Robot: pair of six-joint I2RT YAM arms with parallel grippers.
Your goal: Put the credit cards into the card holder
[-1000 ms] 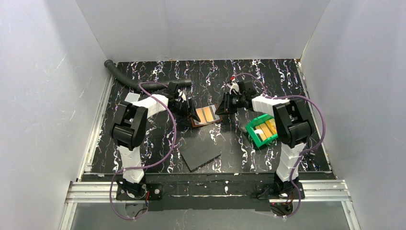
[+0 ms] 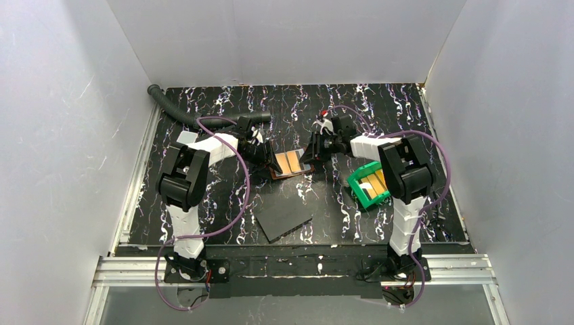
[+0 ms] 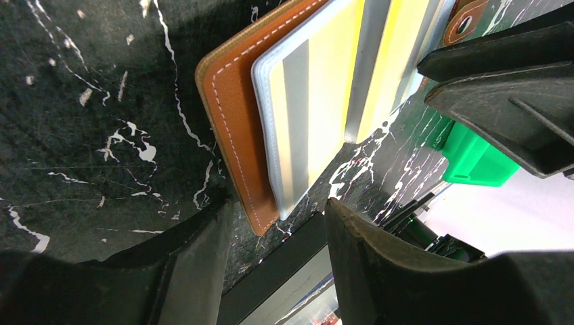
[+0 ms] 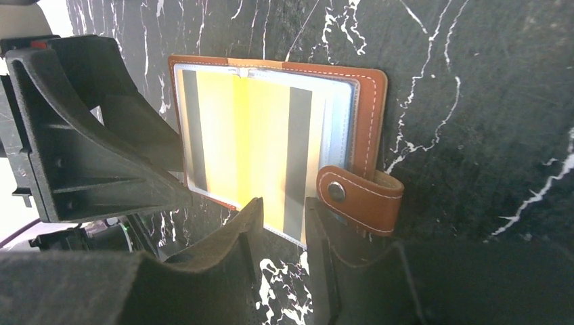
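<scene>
The brown leather card holder [image 2: 291, 164] lies spread on the table between my two grippers. Its clear sleeves hold yellow cards [image 4: 264, 142] with grey stripes. A brown snap strap [image 4: 359, 196] sticks out along one edge. In the left wrist view, my left gripper is open at the holder's corner [image 3: 260, 213], with a clear gap between its fingertips. My right gripper is part open over the strap side, its narrower gap showing the sleeve behind. Whether either touches the holder cannot be told. The green box [image 2: 358, 193] at the right contains several yellow cards [image 2: 372, 181].
A dark flat panel [image 2: 283, 220] lies in front of the holder. Along the back left runs a black corrugated hose [image 2: 233, 120]. A small white item [image 2: 187, 137] rests beside the left arm. Marbled table stays clear behind the holder.
My right gripper has shifted slightly left, closer over the holder's right edge. The left arm and the holder look almost unmoved.
</scene>
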